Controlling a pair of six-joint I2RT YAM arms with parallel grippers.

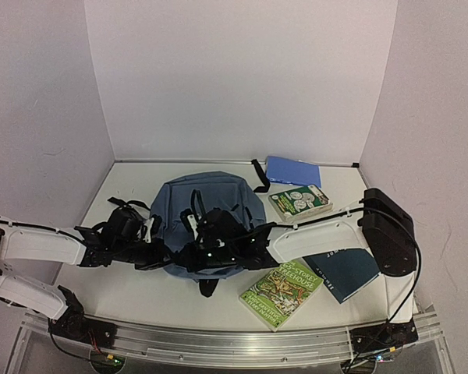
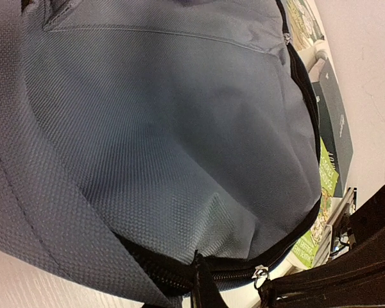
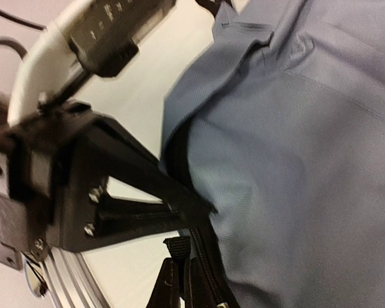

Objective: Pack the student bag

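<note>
The grey-blue bag (image 1: 207, 187) lies on the table in the top view, with both grippers at its near edge. In the right wrist view my left gripper has its fingers together on the bag's edge beside the black zipper (image 3: 208, 256). My right gripper is shut on a dark ribbed zipper pull (image 3: 178, 247). From the left wrist view, a metal slider ring (image 2: 262, 274) sits right at the right gripper's tip, close to the left fingertips. Arms hide part of the bag's front in the top view.
A green treehouse book (image 1: 282, 294) and a dark blue book (image 1: 345, 273) lie right of the bag. Behind them are a green-and-white box or book (image 1: 300, 201) and a blue folder (image 1: 292, 171). The table's front left is bare.
</note>
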